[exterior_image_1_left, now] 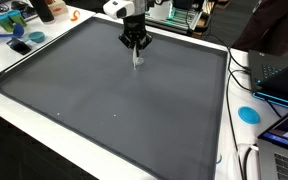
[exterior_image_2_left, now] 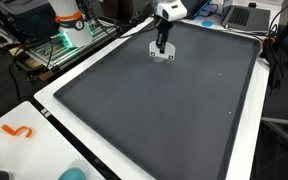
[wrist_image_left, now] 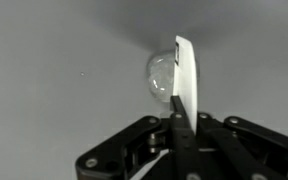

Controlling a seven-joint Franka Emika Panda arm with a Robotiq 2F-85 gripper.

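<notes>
In the wrist view my gripper is shut, and a narrow white strip (wrist_image_left: 186, 72) runs out from between its fingers. Partly behind the strip lies a clear, round, shiny thing (wrist_image_left: 160, 76). From outside, my gripper (exterior_image_2_left: 162, 44) points down near the far edge of the grey board, with a pale piece (exterior_image_2_left: 156, 52) around and below its tips. The other exterior view has the gripper (exterior_image_1_left: 135, 43) just above a small pale shape (exterior_image_1_left: 138, 60). Whether that pale shape touches the board is too small to tell.
The large grey board (exterior_image_1_left: 114, 100) is bare elsewhere. A blue disc (exterior_image_1_left: 249, 115) and laptops (exterior_image_1_left: 282, 80) stand beyond its right side. Several small objects, among them a teal cup (exterior_image_1_left: 36, 37), are at the upper left. An orange piece (exterior_image_2_left: 17, 131) lies off the board.
</notes>
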